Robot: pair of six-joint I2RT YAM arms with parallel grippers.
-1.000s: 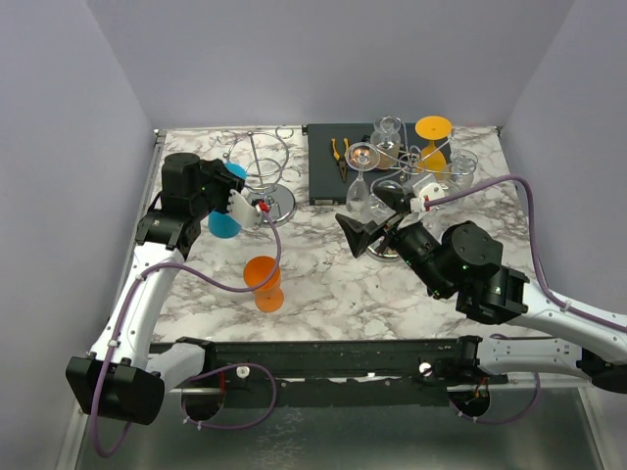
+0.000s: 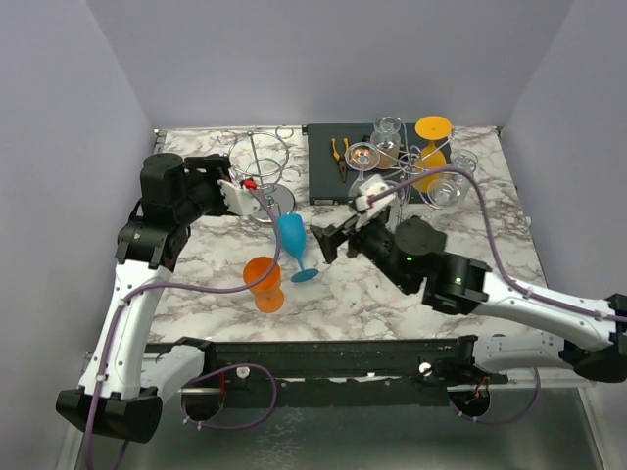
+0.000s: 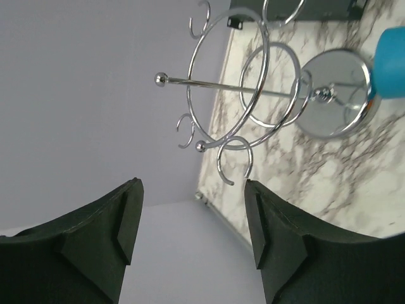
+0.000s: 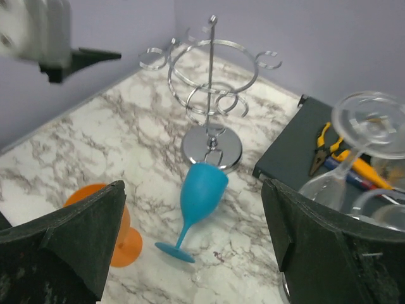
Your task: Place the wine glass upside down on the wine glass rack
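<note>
The blue wine glass (image 2: 292, 240) lies on its side on the marble counter, below the empty left rack (image 2: 277, 201), its bowl near the rack's base; it also shows at the edge of the left wrist view (image 3: 392, 63). An orange glass (image 2: 265, 279) stands nearer the front. My left gripper is open above and beside the rack, nothing between its fingers. My right gripper is open over the counter, facing the blue glass and rack, holding nothing.
A second rack with several clear glasses and an orange one (image 2: 431, 157) stands at the right, on or beside a dark mat (image 2: 323, 176) with pliers (image 2: 341, 157). Bare marble is at front centre.
The blue glass has gone from beside my left gripper to lying on the counter at centre. My right arm has moved left, toward the middle; the left gripper has shifted slightly.
</note>
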